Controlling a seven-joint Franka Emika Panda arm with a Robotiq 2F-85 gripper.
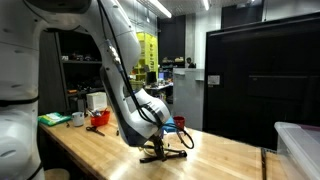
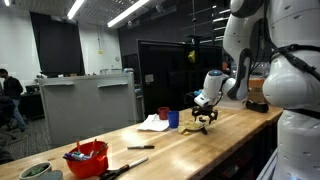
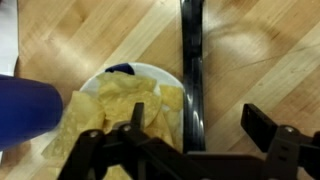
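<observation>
A long black utensil [image 3: 192, 70] runs upright through the wrist view, lying over the right edge of a white plate [image 3: 152, 70] of yellow chips [image 3: 128, 100]. My gripper stands with its fingers apart, one on each side of the utensil, and I see gaps on both sides of it. Exterior view 1 shows the gripper [image 1: 155, 147] low over the table, close to the dark utensil [image 1: 170, 154]. In exterior view 2 the chips [image 2: 190, 127] show beside the gripper [image 2: 204, 122]. What the utensil's near end looks like is hidden at the frame's bottom.
A blue cup [image 3: 25, 108] stands left of the plate, near a white cloth [image 2: 153, 123] and a red mug [image 2: 163, 112]. A red basket [image 2: 87, 158] and some dark-handled tools [image 2: 125, 167] lie farther along the table. The table right of the utensil is bare.
</observation>
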